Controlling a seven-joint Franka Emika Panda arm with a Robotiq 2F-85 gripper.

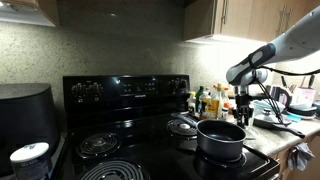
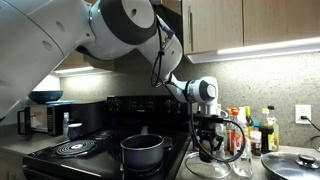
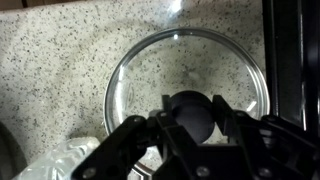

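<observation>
A round glass lid (image 3: 120, 95) with a metal rim and a black knob (image 3: 192, 112) fills the middle of the wrist view. My gripper is shut on the knob, its black fingers on either side. In exterior view 2 the lid (image 2: 208, 168) is a pale disc beneath my gripper (image 2: 208, 154), over the counter right of the stove. Whether the lid touches the counter I cannot tell. In exterior view 1 my gripper (image 1: 243, 121) is small, behind the black pot (image 1: 221, 138), which stands uncovered on the stove.
The stove (image 1: 105, 142) lies left of the counter. Bottles (image 2: 265, 130) line the wall behind the gripper. A lidded pan (image 2: 292, 162) sits at the right. In the wrist view, a clear plastic (image 3: 60, 158) bottle stands beside the lid.
</observation>
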